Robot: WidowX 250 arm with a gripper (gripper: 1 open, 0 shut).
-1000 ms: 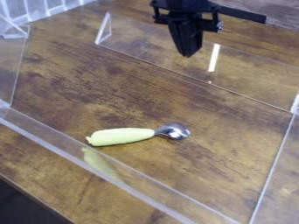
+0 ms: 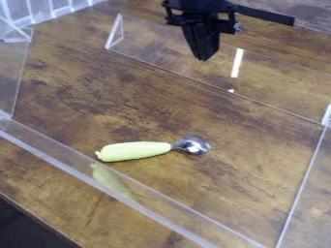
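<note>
A black gripper (image 2: 203,44) hangs high at the top centre of the camera view, above the back of the workspace, shut with nothing visible between its fingers. Below it and toward the front, a spoon (image 2: 193,145) with a pale yellow-green handle (image 2: 134,150) lies flat on the wooden table (image 2: 246,186), its metal bowl to the right. The spoon is well apart from the gripper.
Clear acrylic walls surround the work area: a back panel (image 2: 285,92), a front strip and side panels. A white rack (image 2: 52,10) stands at the top left. The wood around the spoon is free.
</note>
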